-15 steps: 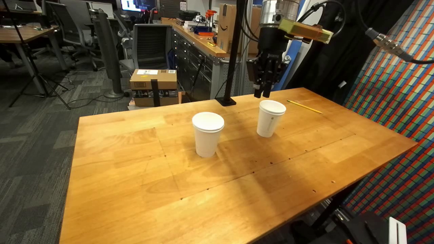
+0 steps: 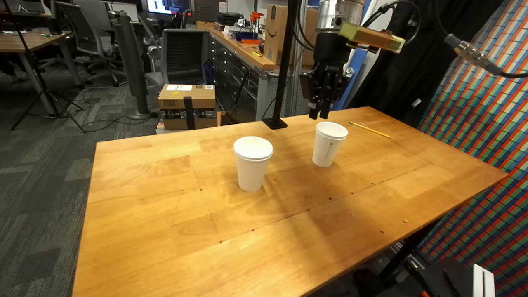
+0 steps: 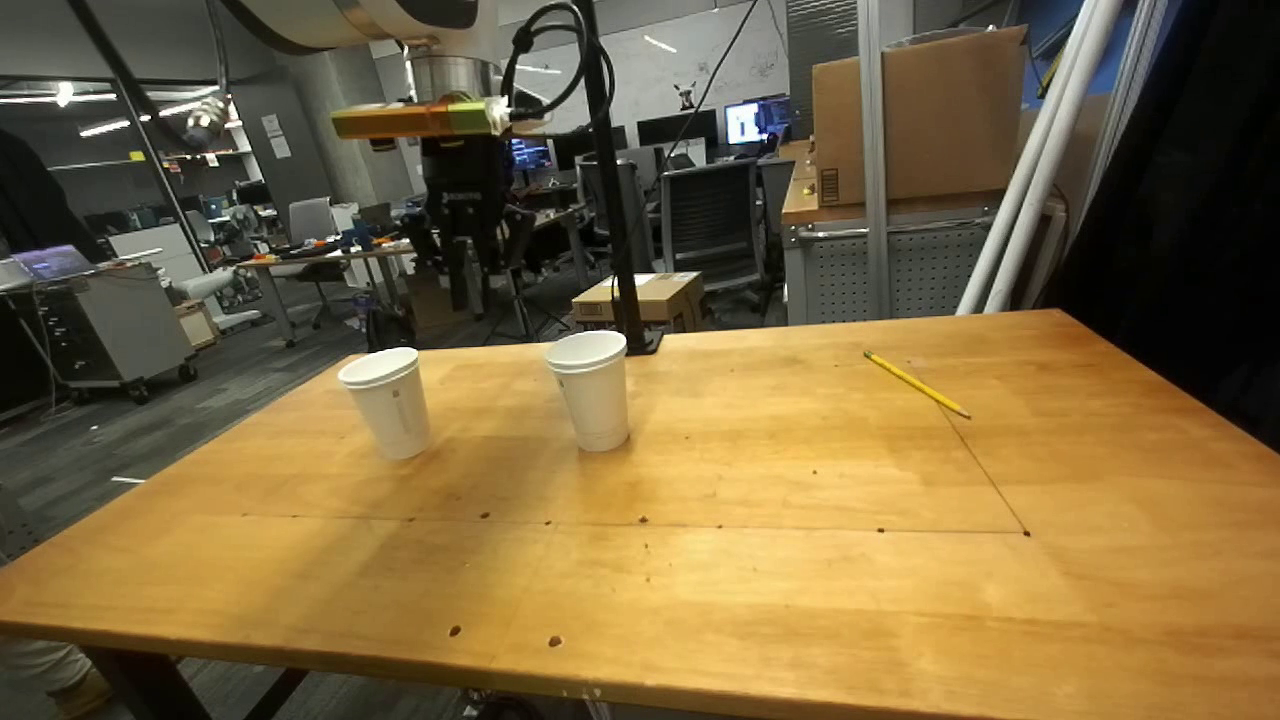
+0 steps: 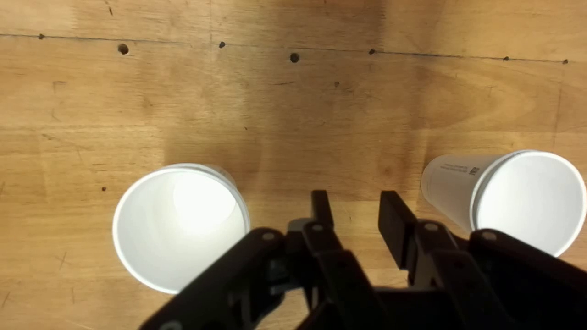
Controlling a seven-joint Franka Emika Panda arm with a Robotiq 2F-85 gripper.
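Two white paper cups stand upright and apart on the wooden table. In exterior view 1 the left cup (image 2: pixel 252 170) is nearer the camera, and the right cup (image 2: pixel 326 148) sits farther back. Exterior view 2 has them as a left cup (image 3: pixel 396 414) and a right cup (image 3: pixel 595 402). Above the table hangs my gripper (image 2: pixel 319 114), open, with a gap between its fingers and nothing in it. From the wrist, one cup (image 4: pixel 176 231) shows its empty inside left of the gripper; the other cup (image 4: pixel 456 178), with small print, is partly hidden by a finger on the right.
A yellow pencil (image 3: pixel 918 384) lies toward the right side of the table (image 3: pixel 768 600). A black post (image 2: pixel 282 74) rises at the table's back edge. The table's front and left are clear.
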